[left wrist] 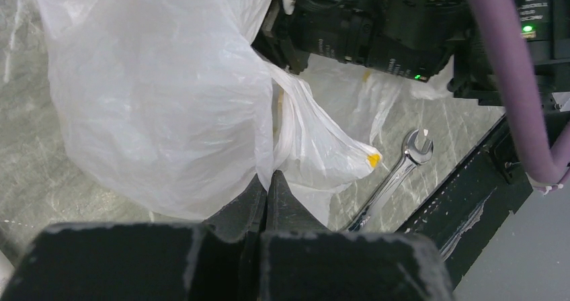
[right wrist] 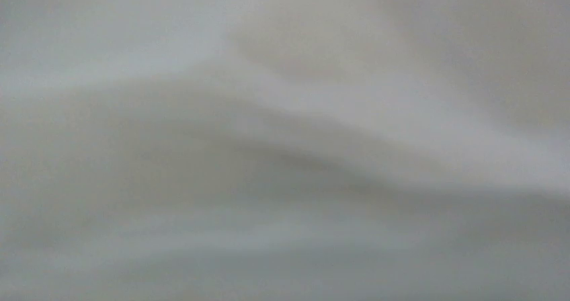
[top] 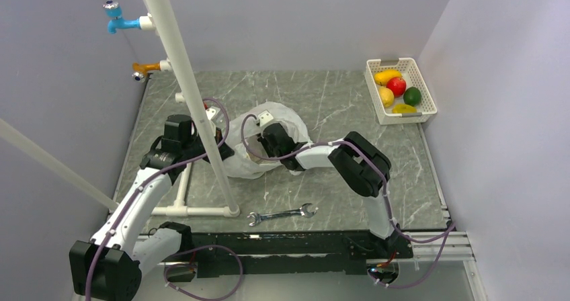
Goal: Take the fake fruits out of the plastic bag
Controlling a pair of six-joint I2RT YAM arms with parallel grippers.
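The crumpled white plastic bag lies mid-table, its far side spread behind the right arm. In the left wrist view my left gripper is shut on the thin edge of the bag. My right gripper reaches into the bag's mouth; plastic hides its fingertips, so whether it is open or shut does not show. Only blurred plastic of the bag fills the right wrist view. A small yellow patch shows at the bag's lower corner; whether it is fruit I cannot tell.
A white basket at the back right holds several fruits, among them a red one and a green one. A wrench lies near the front edge. A white pipe frame stands over the left arm. Between bag and basket the table is clear.
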